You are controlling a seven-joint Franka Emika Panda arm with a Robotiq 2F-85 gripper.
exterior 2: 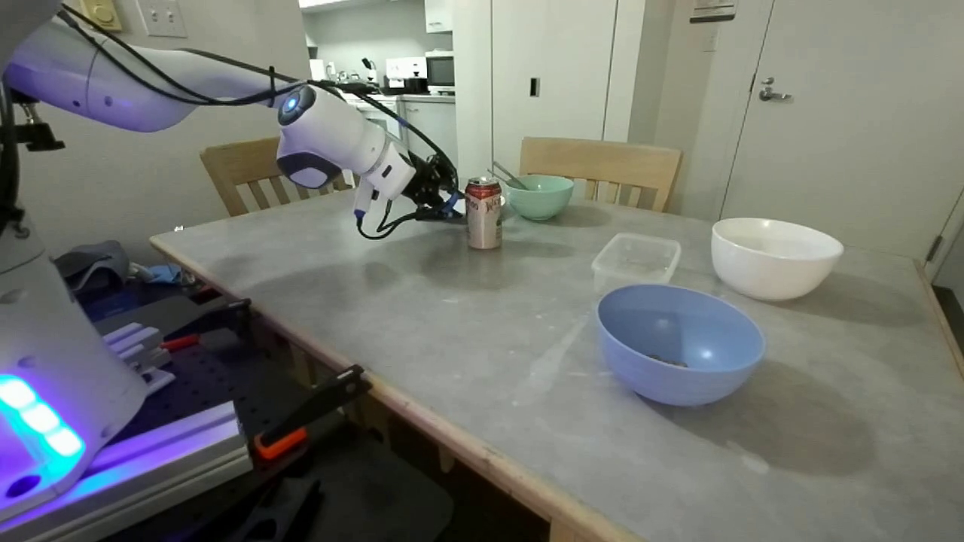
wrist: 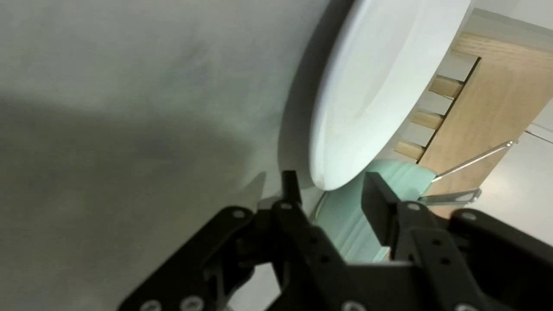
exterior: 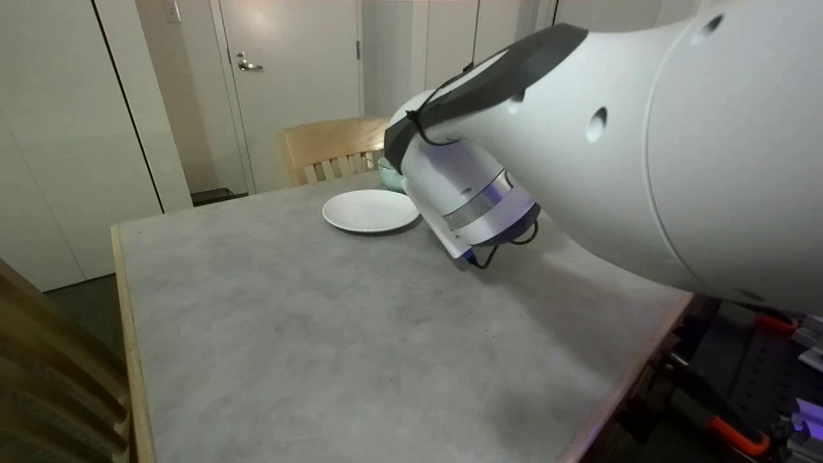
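In the wrist view my gripper has its two dark fingers apart, with no object showing between them; part of the green bowl (wrist: 339,220) appears beyond the gap. The white plate (wrist: 386,77) lies above the fingertips in that view. From the second exterior side, a soda can (exterior 2: 484,217) stands upright on the table, directly beside my gripper (exterior 2: 458,208) and partly in front of it. Whether they touch I cannot tell. The arm hides both can and fingers in the first exterior view, where the plate (exterior: 371,211) shows whole.
A clear plastic container (exterior 2: 637,259), a white bowl (exterior 2: 775,259) and a blue bowl (exterior 2: 679,343) with something small inside occupy the table's other side. Utensils lean in the green bowl (exterior 2: 540,199). The near part of the table (exterior: 324,339) is bare.
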